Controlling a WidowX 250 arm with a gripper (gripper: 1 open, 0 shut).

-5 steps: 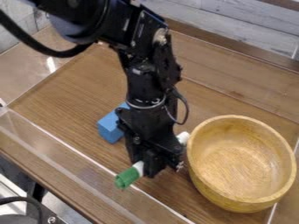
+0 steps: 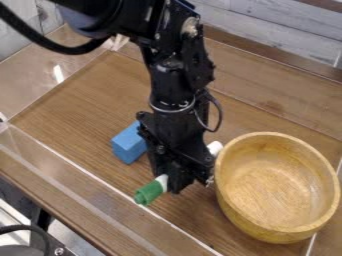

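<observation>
My black gripper (image 2: 181, 168) is low over the wooden table at the centre of the camera view, shut on a green and white object (image 2: 150, 191) that sticks out from it toward the lower left. Its fingertips are hard to make out against the dark arm. A white piece shows at the gripper's right side, partly hidden.
A large yellow bowl (image 2: 277, 185) sits just right of the gripper. A blue block (image 2: 128, 142) lies left of it, partly behind the arm. The wooden table (image 2: 74, 110) is clear at the back and upper left.
The gripper and the green and white object have risen slightly in the view over the last second. The bowl and blue block look unmoved.
</observation>
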